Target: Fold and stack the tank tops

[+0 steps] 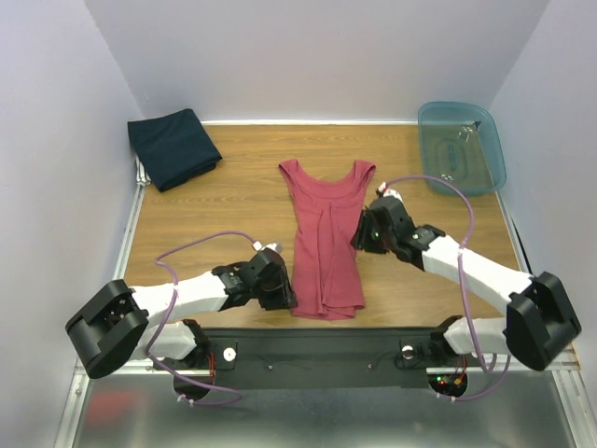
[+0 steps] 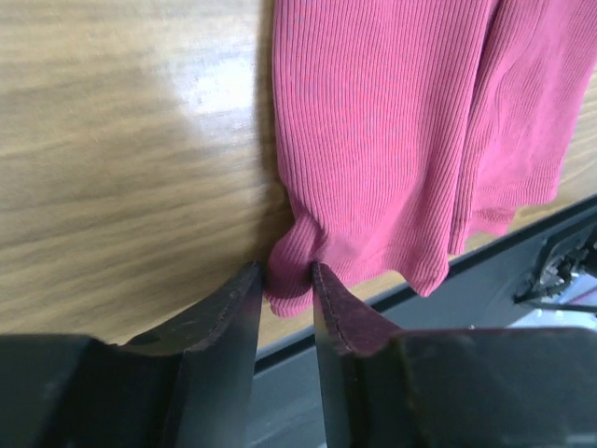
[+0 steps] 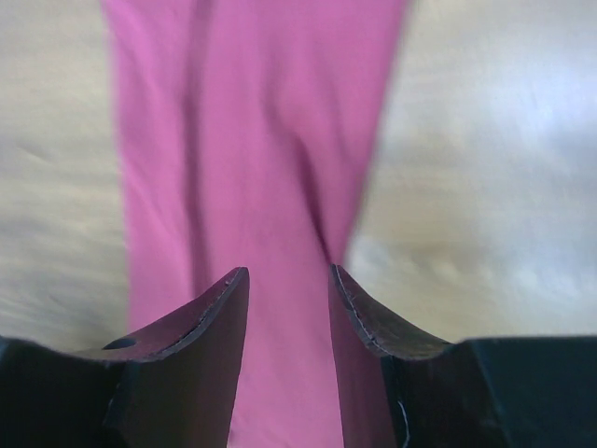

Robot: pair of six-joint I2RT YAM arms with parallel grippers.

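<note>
A pink tank top [image 1: 326,252] lies spread on the wooden table, straps at the top, a long fold down its middle. My left gripper [image 1: 285,299] is at its bottom-left corner; in the left wrist view its fingertips [image 2: 287,276] are around a bunched bit of that corner, partly closed. My right gripper [image 1: 366,241] hangs beside the top's right edge; in the right wrist view its fingers [image 3: 209,345] stand open above the blurred pink fabric.
A dark folded cloth [image 1: 173,147] lies at the back left. A blue plastic bin [image 1: 491,154] stands at the back right. The table is bare to either side of the tank top.
</note>
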